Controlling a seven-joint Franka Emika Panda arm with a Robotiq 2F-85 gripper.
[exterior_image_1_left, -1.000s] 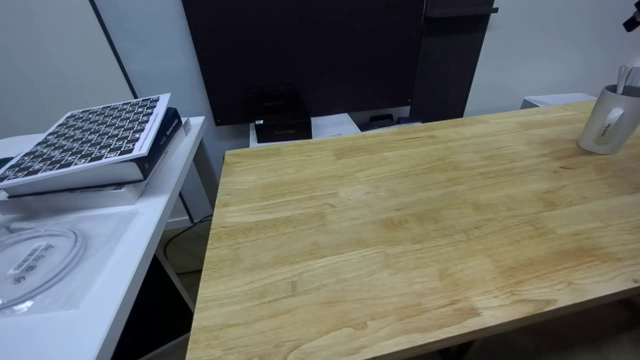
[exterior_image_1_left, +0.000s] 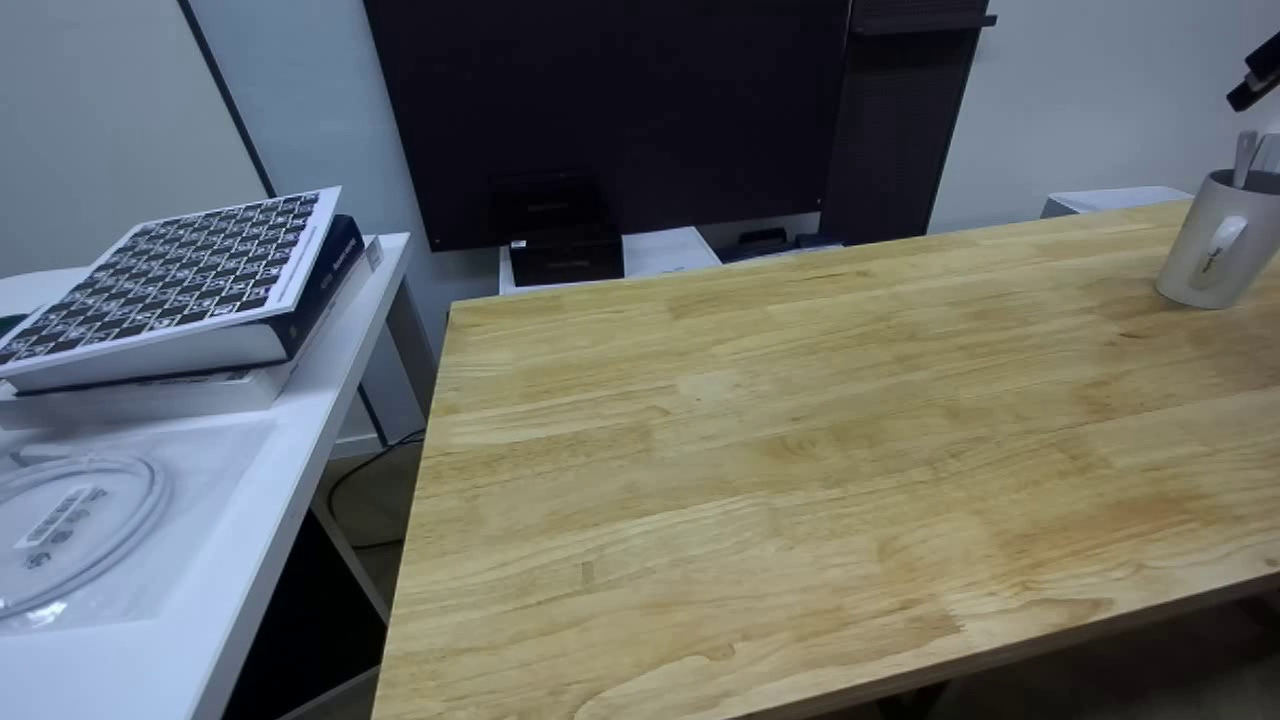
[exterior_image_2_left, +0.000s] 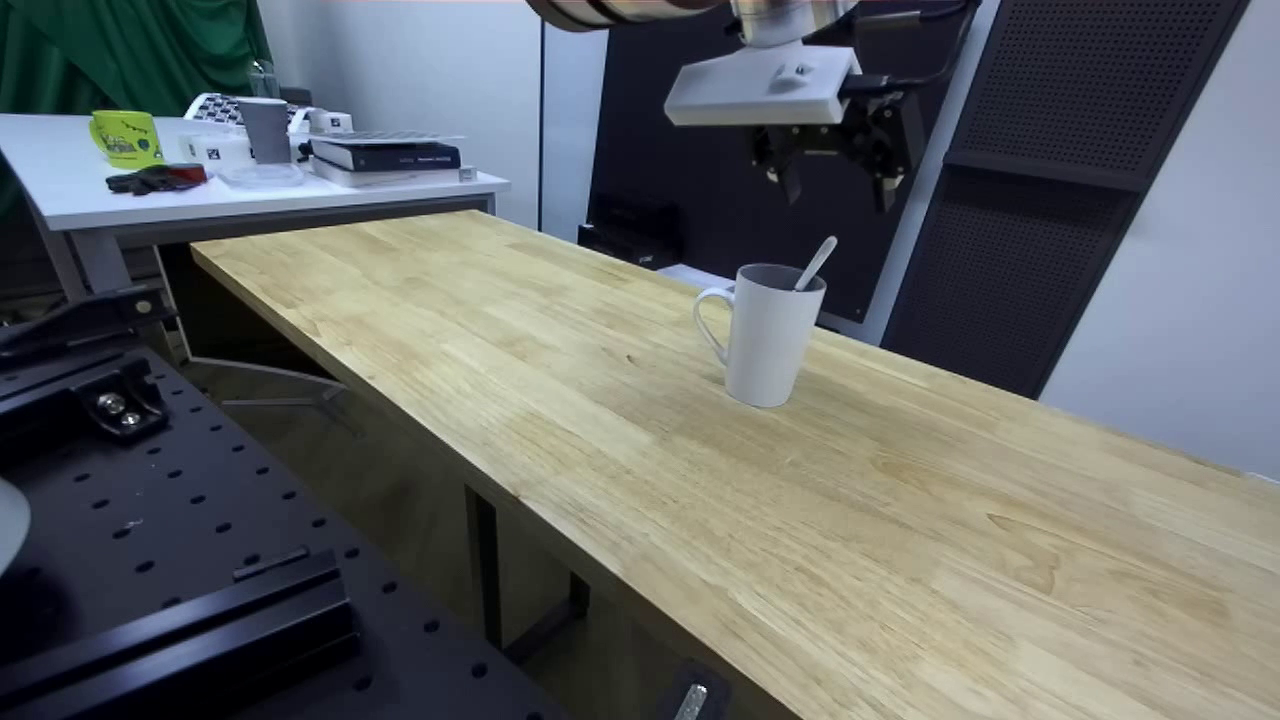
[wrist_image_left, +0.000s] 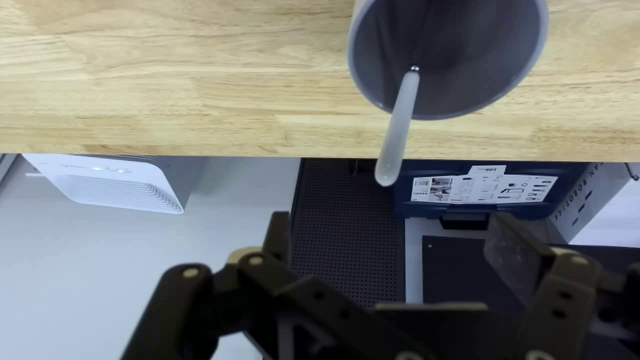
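A tall white mug (exterior_image_2_left: 774, 342) with a grey inside stands upright on the wooden table (exterior_image_2_left: 576, 360). Its handle faces left in exterior view 2. Inside it leans a utensil with a pale handle (exterior_image_2_left: 817, 262), the top sticking out past the rim; the lower end is hidden. My gripper (exterior_image_2_left: 836, 198) hangs above the mug, open, with nothing between its fingers. In the wrist view the mug (wrist_image_left: 456, 60) is cut off at the top edge, and the utensil's handle (wrist_image_left: 399, 129) points down toward the gap between the fingers, apart from them.
Most of the wooden table is bare. A white side table (exterior_image_1_left: 258, 480) holds books (exterior_image_1_left: 180, 288) and a bagged cable (exterior_image_1_left: 84, 528). A black panel (exterior_image_1_left: 624, 108) rises behind the table. Exterior view 2 also shows a grey cup (exterior_image_2_left: 266, 130) on the white table.
In exterior view 1 the visible tip of my gripper has come lower and slightly left, closer to the mug. The mug and utensil stand where they were.
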